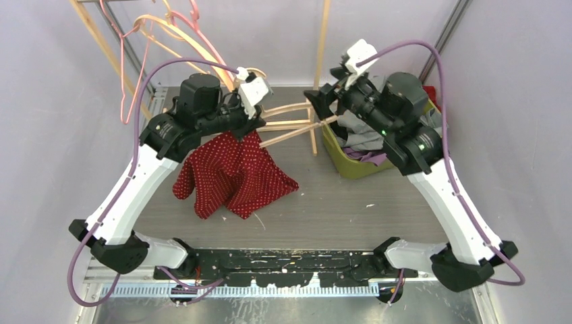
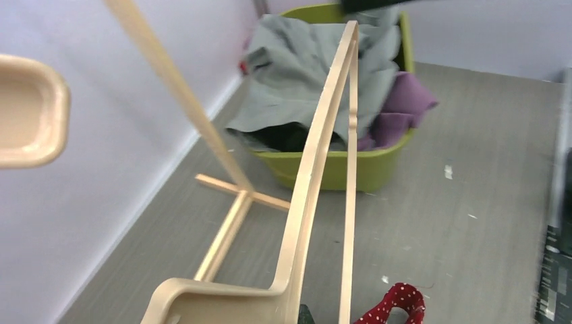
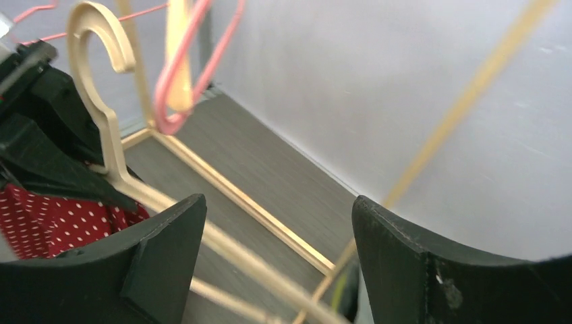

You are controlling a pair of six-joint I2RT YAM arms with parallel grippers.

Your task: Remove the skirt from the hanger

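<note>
The beige hanger (image 1: 297, 131) is in my left gripper (image 1: 258, 123), which is shut on it near the hook. In the left wrist view, the long arm of the hanger (image 2: 311, 169) reaches toward the bin. A red skirt with white dots (image 1: 233, 179) hangs below my left gripper; its top is hidden behind the arm. My right gripper stands open by the hanger's far end, nothing held between its fingers. In the right wrist view, the hanger bar (image 3: 233, 250) crosses below and between the fingertips.
A green bin (image 1: 351, 169) holding grey and purple cloth stands under the right arm. Several empty pink and beige hangers (image 1: 179, 34) hang at upper left. A wooden rack post (image 1: 322, 47) rises behind the hanger. Open floor (image 1: 324, 209) lies in front.
</note>
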